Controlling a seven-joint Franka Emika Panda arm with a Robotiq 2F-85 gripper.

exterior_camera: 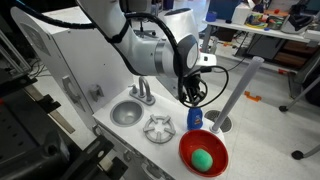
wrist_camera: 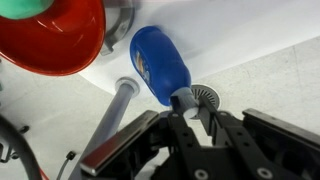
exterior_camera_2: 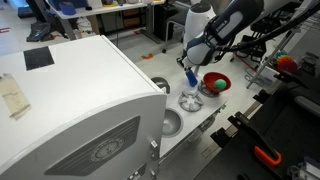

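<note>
A blue bottle [wrist_camera: 160,65] with a pale grey top [wrist_camera: 184,100] fills the middle of the wrist view. My gripper is shut on that top, its dark fingers at the bottle's end. In exterior view 1 the bottle [exterior_camera: 194,118] is just behind the red bowl [exterior_camera: 184,150], below my gripper [exterior_camera: 192,101]. Exterior view 2 shows the bottle [exterior_camera_2: 191,77] leaning near the burner; whether its base touches the surface I cannot tell.
Inside the red bowl lies a green round object [exterior_camera: 202,159]. A metal burner [exterior_camera: 159,127] and a sink [exterior_camera: 126,112] with a faucet [exterior_camera: 142,90] are to the left. A grey post [exterior_camera: 236,93] rises close on the right, and a round drain [wrist_camera: 209,96] lies by the gripper.
</note>
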